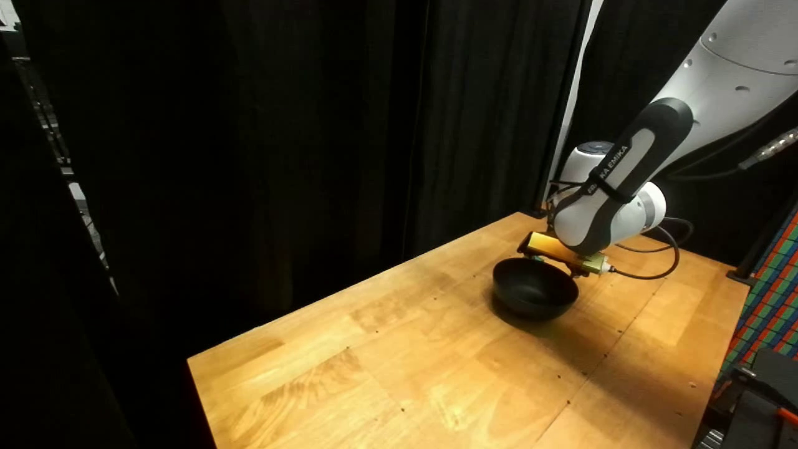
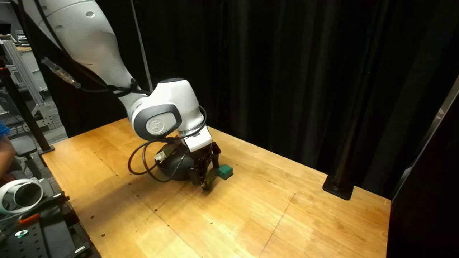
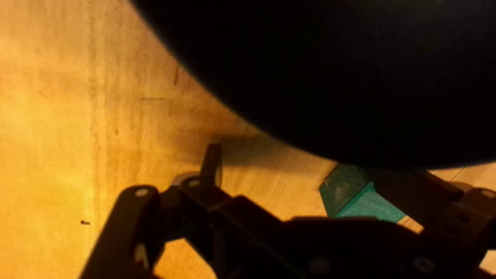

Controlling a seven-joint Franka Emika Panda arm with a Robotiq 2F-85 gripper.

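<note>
A black bowl (image 1: pixel 534 290) rests on the wooden table, and its dark side (image 3: pixel 353 83) fills the upper right of the wrist view. Beside it, my gripper (image 2: pixel 211 174) points down low over the table. Its fingers stand wide apart in the wrist view, one finger (image 3: pixel 211 165) at left and the other at right. A green block (image 2: pixel 225 171) sits on the table close to the gripper. In the wrist view the green block (image 3: pixel 346 190) shows near the right-hand finger, partly covered by bowl and gripper; whether they touch I cannot tell.
The bowl stands right against the gripper's working space. Most of the wooden table (image 1: pixel 389 359) is bare. A black post base (image 2: pixel 338 187) stands at the far table edge, with dark curtains behind. A cable (image 2: pixel 146 165) loops from the wrist.
</note>
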